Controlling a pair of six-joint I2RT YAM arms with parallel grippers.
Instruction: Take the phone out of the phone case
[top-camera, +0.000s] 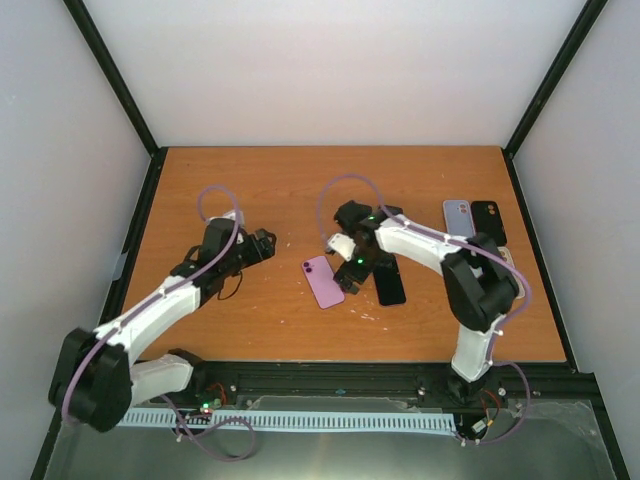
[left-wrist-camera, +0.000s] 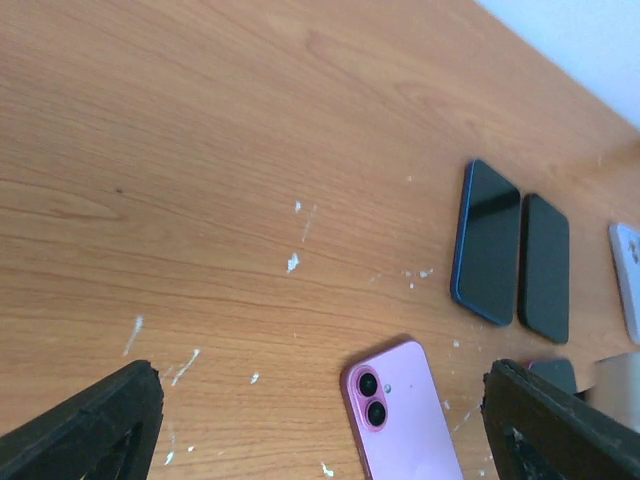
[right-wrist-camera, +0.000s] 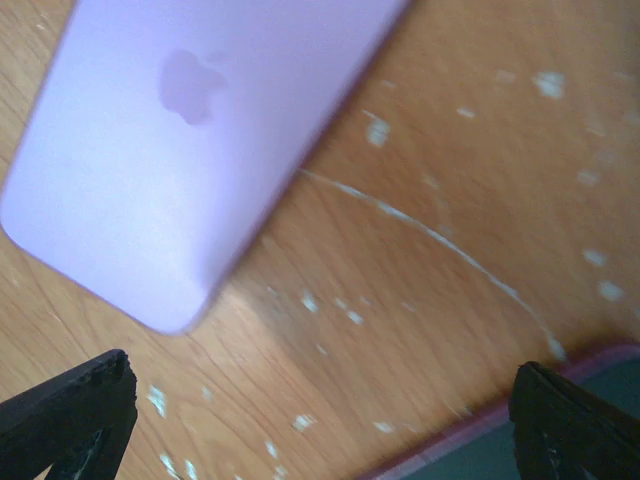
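A pink phone (top-camera: 322, 284) lies back up on the table, its two camera lenses at the far end. Whether a case is on it, I cannot tell. My right gripper (top-camera: 346, 282) stands open at its right edge; in the right wrist view the phone (right-wrist-camera: 200, 130) fills the upper left, with nothing between the fingers. My left gripper (top-camera: 266, 246) is open and empty, left of the phone. In its wrist view the pink phone (left-wrist-camera: 420, 420) lies at the lower right, partly cut off by the frame.
A dark phone (top-camera: 389, 283) lies right of the pink one. Behind it, two dark phones (left-wrist-camera: 487, 245) lie side by side, mostly hidden by the right arm from above. Lavender (top-camera: 459, 218) and black (top-camera: 489, 222) cases lie at the right. The left table area is clear.
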